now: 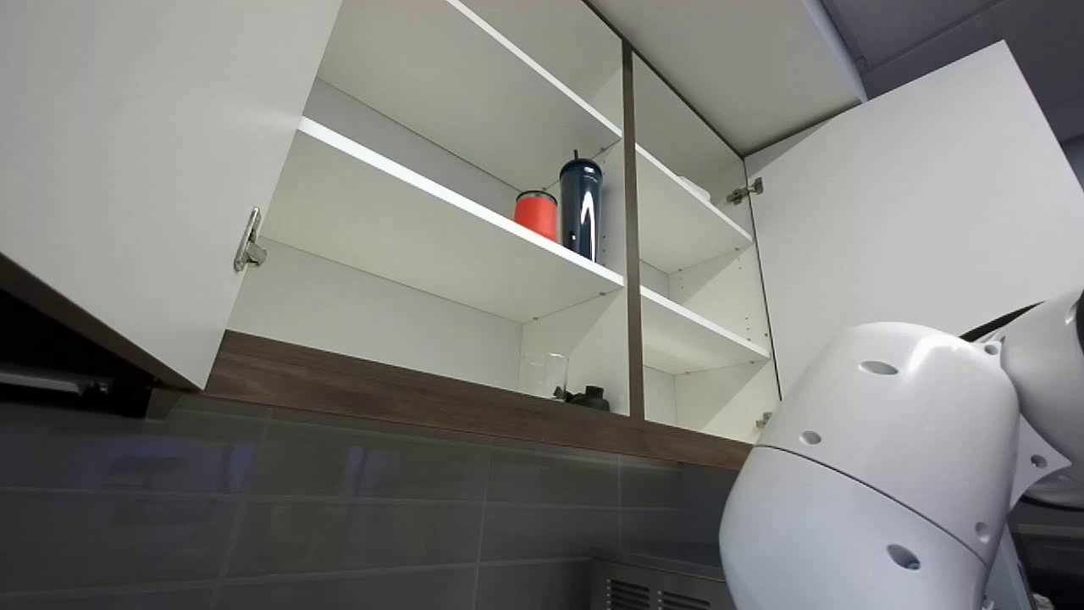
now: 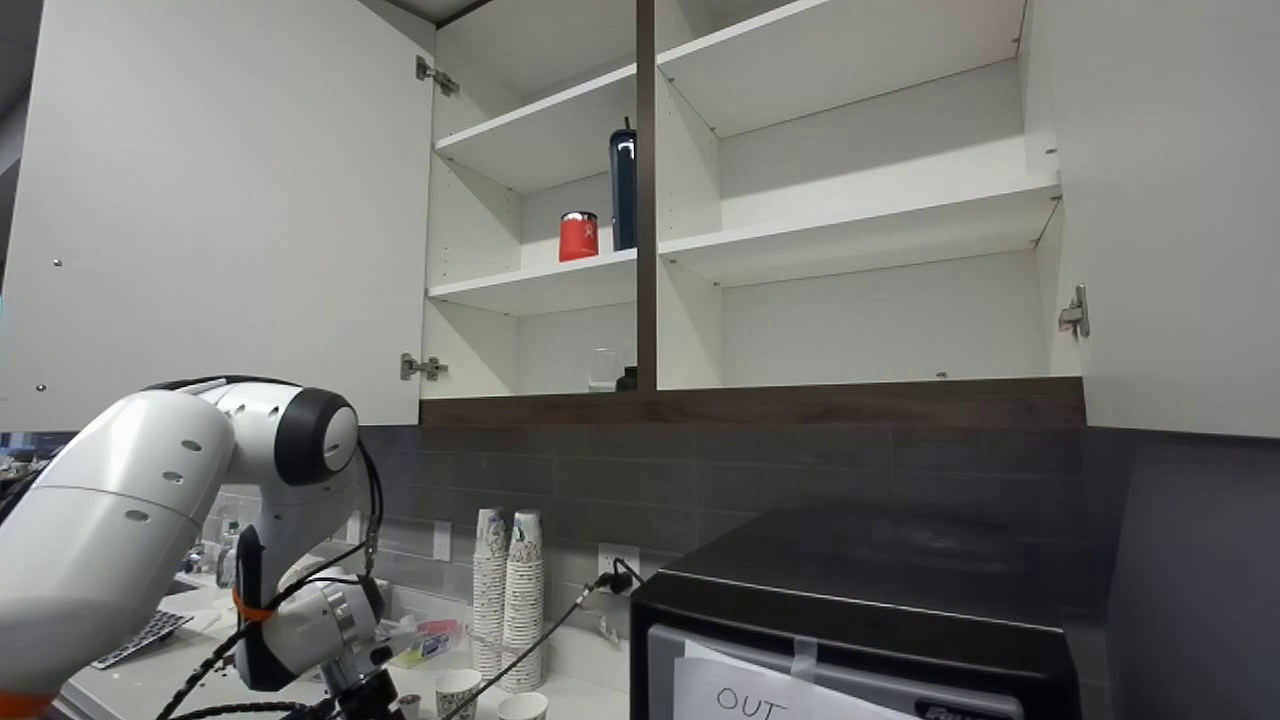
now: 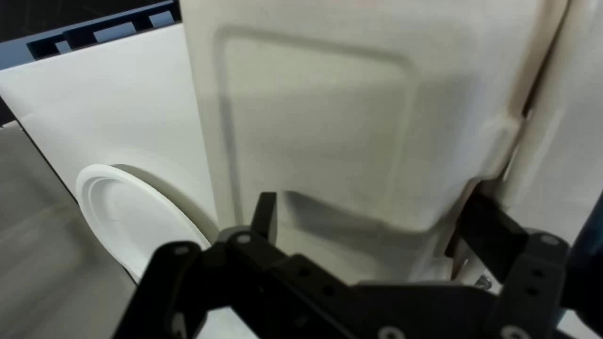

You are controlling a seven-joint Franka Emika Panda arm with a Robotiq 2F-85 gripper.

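Note:
In the wrist view my gripper stands open, its dark fingers (image 3: 264, 217) wide apart. A pale panel with a pressed rectangular outline (image 3: 316, 124) fills the view beyond them, and nothing shows gripped. The right finger reaches into a dark gap by the panel's edge; whether it touches cannot be told. At lower left a white oval plate or lid (image 3: 135, 217) leans partly behind the gripper. The second exterior view catches only part of the gripper (image 2: 369, 698), low over the counter. The arm hides it in the first exterior view.
Open cabinets above hold a red cup (image 2: 578, 236) and a dark blue tumbler (image 1: 581, 210). Stacked paper cups (image 2: 524, 600) stand on the counter right of the gripper, near a cable (image 2: 528, 654). A black appliance (image 2: 864, 588) blocks the right side.

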